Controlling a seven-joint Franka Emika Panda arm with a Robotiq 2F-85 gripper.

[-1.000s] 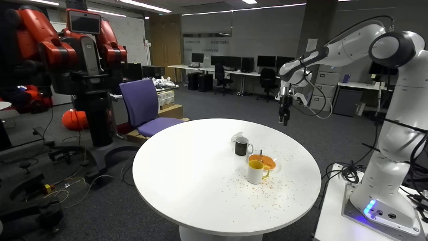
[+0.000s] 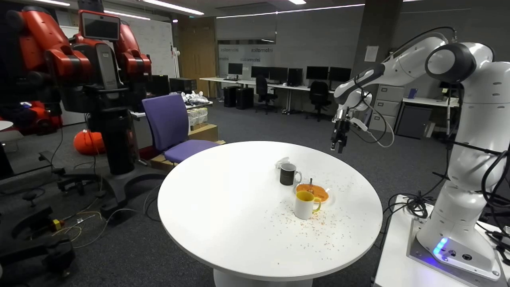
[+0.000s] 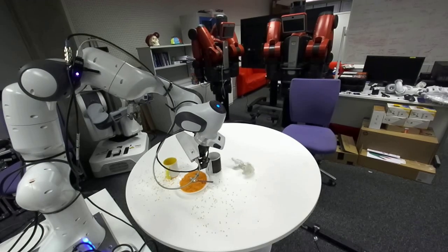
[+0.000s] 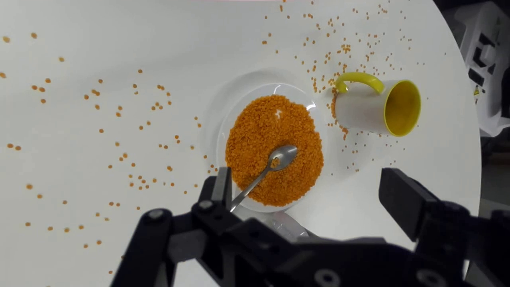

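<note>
My gripper hangs open above the table, its two black fingers wide apart with nothing held between them. Below it in the wrist view lies a white plate [image 4: 221, 143] heaped with orange grains [image 4: 267, 119]. A metal spoon [image 4: 283, 157] rests on the heap, its handle running out past the rim toward the left finger. Beside the plate stands a white mug [image 4: 361, 112] with a yellow handle and inside. A black mug [image 2: 287, 175] stands on the plate's other side; the gripper mostly covers it in the wrist view.
Loose grains are scattered over the white round table [image 2: 215, 205] around the plate. Crumpled clear plastic [image 3: 243, 166] lies near the black mug. In exterior view 1 the table's left half is bare. A purple chair [image 2: 177, 129] stands by the far edge.
The arm has shifted slightly and the gripper has turned, with its fingers now showing apart. The mugs, plate and spoon stay where they were.
</note>
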